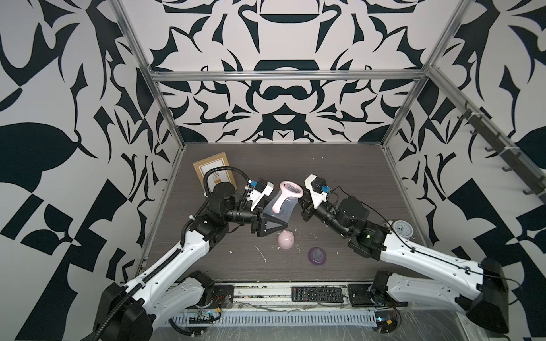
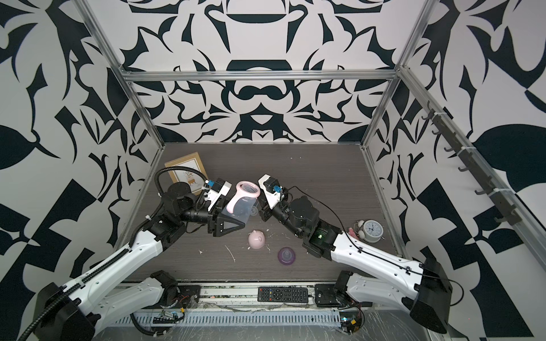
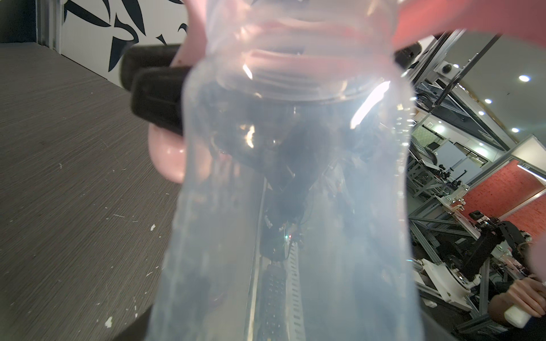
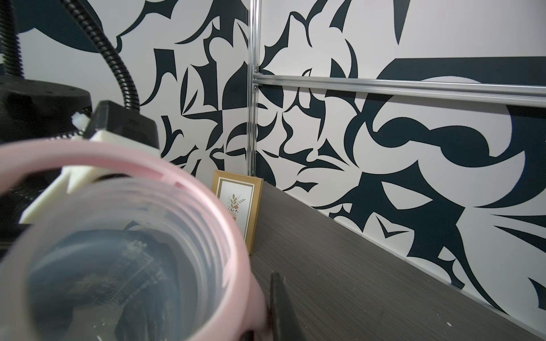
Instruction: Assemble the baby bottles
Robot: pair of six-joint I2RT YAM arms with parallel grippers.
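Note:
Between the arms, a clear bottle point(image 1: 281, 207) with a pink ring and handle point(image 1: 291, 187) at its neck hangs tilted above the table. My left gripper point(image 1: 278, 220) is shut around its body. In the right wrist view, the open, threaded bottle mouth point(image 4: 130, 250) shows inside the pink ring. My right gripper point(image 1: 304, 211) is shut close beside the ring; its tips are largely hidden, and nothing shows clearly between them. On the table below lie a round pink piece point(image 1: 286, 239) and a purple round piece point(image 1: 316, 255).
A small clear round piece point(image 2: 253, 210) shows behind the bottle. A framed picture point(image 1: 215, 170) stands at the back left. A white clock point(image 1: 402, 229) stands at the right, with something pink point(image 2: 352, 233) beside it. The back middle table is clear.

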